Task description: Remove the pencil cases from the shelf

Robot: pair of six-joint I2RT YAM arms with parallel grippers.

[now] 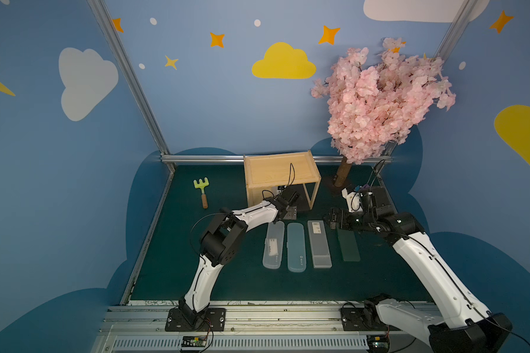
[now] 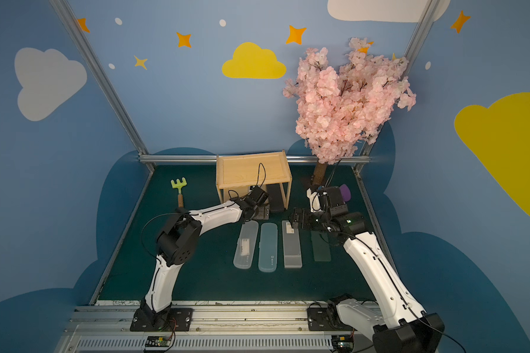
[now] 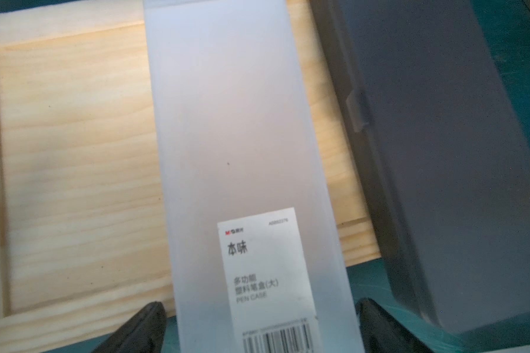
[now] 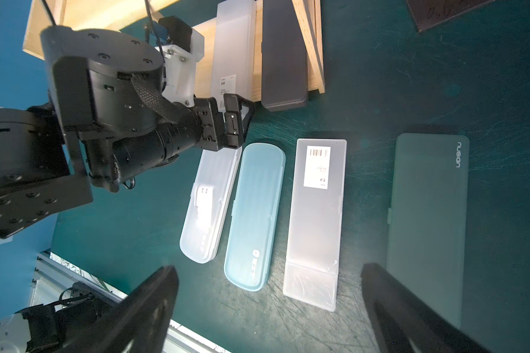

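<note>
On the lower wooden board of the shelf (image 1: pixel 281 166) lie a frosted white pencil case (image 3: pixel 235 129) with a label and a dark grey case (image 3: pixel 441 164), both seen from above in the left wrist view. My left gripper is open, its fingers either side of the white case's near end. My right gripper is open above the table. On the table in front lie a clear case (image 4: pixel 209 206), a light blue case (image 4: pixel 254 214), a frosted case (image 4: pixel 315 223) and a green case (image 4: pixel 427 229).
A green-pronged hand fork (image 1: pixel 202 193) lies at the back left. A blossom tree (image 1: pixel 382 100) stands at the back right, its trunk beside the shelf. Bare table (image 1: pixel 170 259) lies at the front left.
</note>
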